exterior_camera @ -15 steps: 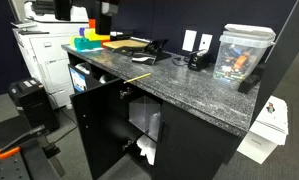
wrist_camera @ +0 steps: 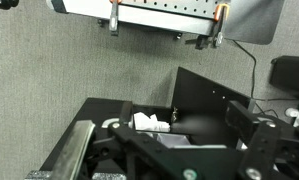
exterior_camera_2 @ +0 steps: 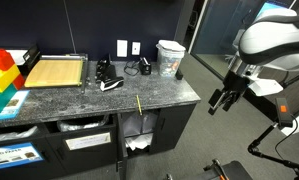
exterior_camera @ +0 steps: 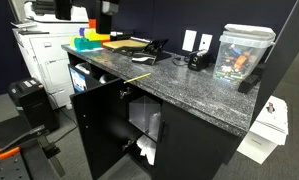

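My gripper [exterior_camera_2: 227, 106] hangs in the air to the right of the counter in exterior view 2, with its fingers spread. Looking down in the wrist view, its fingers [wrist_camera: 77, 146] stand wide apart with nothing held between them. The black cabinet door [exterior_camera: 99, 120] is swung outward, also showing as a dark door panel [wrist_camera: 204, 105] in the wrist view. Inside the cabinet a white crumpled item [exterior_camera: 147, 150] lies low down. A yellow stick [exterior_camera: 138, 77] lies crosswise at the front edge of the speckled countertop [exterior_camera: 194, 92].
A clear tub [exterior_camera: 239, 55] of small coloured things stands at the counter's right end. Large coloured toy blocks [exterior_camera_2: 3, 75], a wooden board [exterior_camera_2: 56, 72] and black devices [exterior_camera_2: 108, 75] occupy the rest. Beside the counter, the grey floor [exterior_camera_2: 194, 150] holds a white box.
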